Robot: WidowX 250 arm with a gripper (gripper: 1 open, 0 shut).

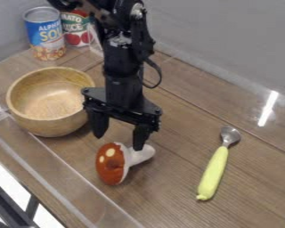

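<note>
My black gripper (118,134) hangs over the middle of the wooden counter, its fingers apart, one on the left and one on the right, with nothing visible between them. Just below it lies a toy mushroom (114,164) on its side, with an orange-red spotted cap and a white stem pointing right. The gripper is above it; whether the fingertips touch it I cannot tell.
A wooden bowl (38,102) sits left of the gripper. Two cans, ALPHA-SO (45,34) and a red-labelled one (77,28), stand at the back left. A scoop with a yellow handle (214,171) lies on the right. The back right counter is clear.
</note>
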